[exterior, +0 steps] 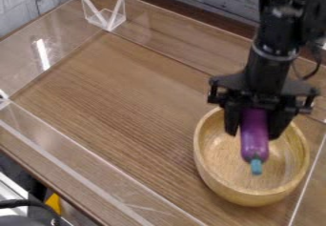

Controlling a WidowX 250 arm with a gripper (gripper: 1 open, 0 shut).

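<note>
My black gripper (257, 108) hangs over the wooden bowl (211, 173) at the right, shut on a purple cylinder with a teal tip (254, 139). The cylinder points downward inside the bowl's outline; whether it touches the bowl's floor I cannot tell. The gripper is blurred.
The bare wooden table (102, 106) fills the left and middle, with free room there. A clear plastic corner piece stands at the back left. A dark cable lies at the bottom left corner.
</note>
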